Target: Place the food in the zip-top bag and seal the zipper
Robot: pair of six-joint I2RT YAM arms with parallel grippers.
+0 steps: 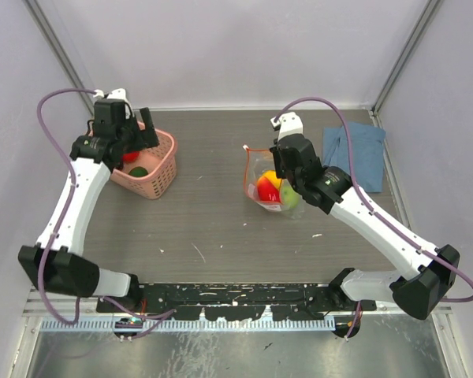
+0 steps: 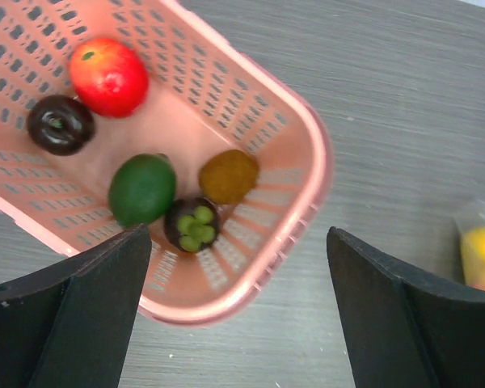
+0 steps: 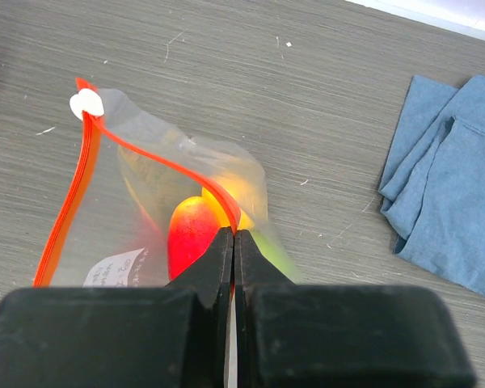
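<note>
My left gripper is open above the pink basket (image 1: 162, 173), which in the left wrist view holds a red apple (image 2: 109, 74), a dark plum-like item (image 2: 61, 125), a green fruit (image 2: 141, 187), a brown item (image 2: 228, 175) and a dark item with green top (image 2: 191, 224). My right gripper is shut on the rim of the clear zip bag (image 3: 113, 218) at its orange zipper. Inside the bag are red (image 3: 190, 234), yellow (image 3: 234, 194) and green (image 3: 271, 250) food pieces.
A folded blue cloth (image 1: 353, 153) lies at the back right, beside the bag. The table (image 1: 205, 236) is clear in the middle and front. Pale walls bound it at the back and sides.
</note>
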